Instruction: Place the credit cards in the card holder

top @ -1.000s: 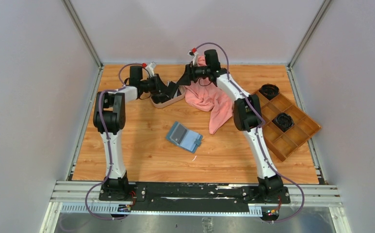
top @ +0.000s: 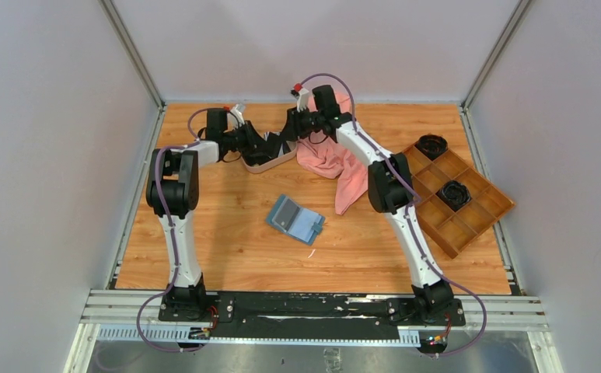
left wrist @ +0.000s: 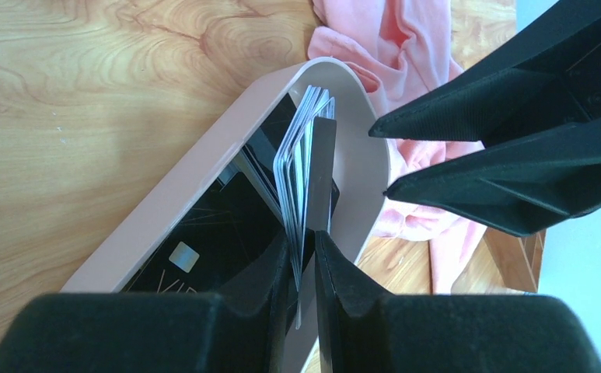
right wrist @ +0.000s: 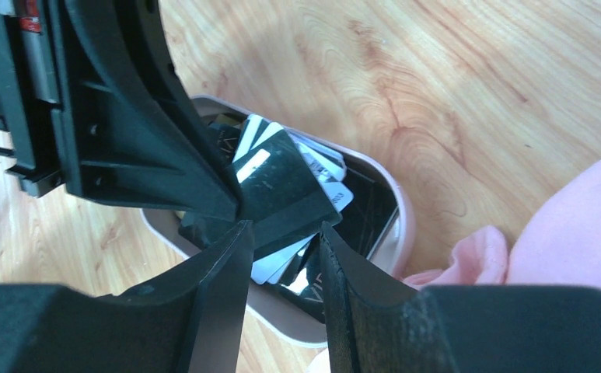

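Inside an oval pale pink tray (top: pixel 260 169), a bundle of thin pale-edged cards (left wrist: pixel 291 167) stands on edge. A flat black piece (left wrist: pixel 322 159) runs along its right side; I cannot tell whether this is the card holder. My left gripper is shut on the bundle's near end. Seen from the other side, the black piece (right wrist: pixel 281 186) has pale cards (right wrist: pixel 332 190) fanned out around it. My right gripper is open at the tray's right end, its fingertips apart with nothing gripped. Both arms partly hide the tray from above.
More dark flat items (left wrist: pixel 211 233) lie in the tray. A pink cloth (top: pixel 332 159) is just right of it. Nearer the front is a blue flat case (top: pixel 295 219), and a wooden compartment box (top: pixel 456 198) stands at the right. The front left table is clear.
My right gripper has moved left and slightly down, closer to the tray's right end. The left arm has shifted only a little.
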